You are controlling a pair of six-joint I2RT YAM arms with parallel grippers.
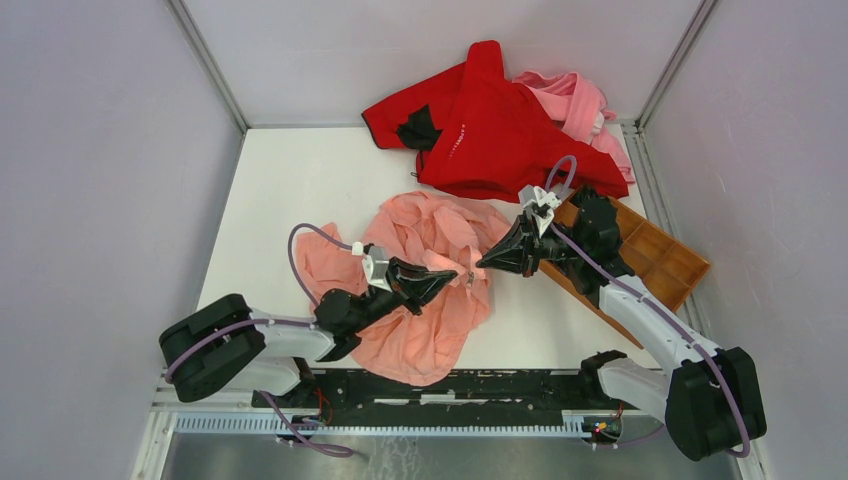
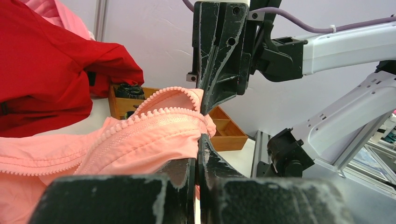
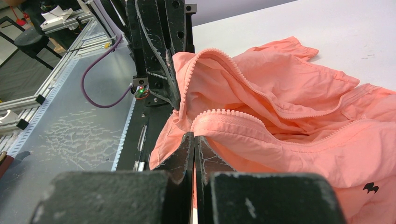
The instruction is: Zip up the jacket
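Note:
A salmon-pink jacket (image 1: 415,345) lies rumpled on the white table, its two toothed zipper edges apart along most of their visible length. My left gripper is shut on the end of one zipper edge (image 2: 154,116), raised above the table. Close by on the right, my right gripper is shut at the end of the other edge (image 3: 229,116), thin cloth running from its fingertips. From above, the left gripper's tips and the right gripper's tips nearly face each other. A small shiny spot shows between them; whether it is the slider I cannot tell.
A red garment (image 1: 500,140) is spread at the back, with a pink one (image 1: 570,100) behind its right side. The wooden divided box (image 1: 655,255) sits at the right, under my right arm. White table (image 1: 290,170) is bare at the back left.

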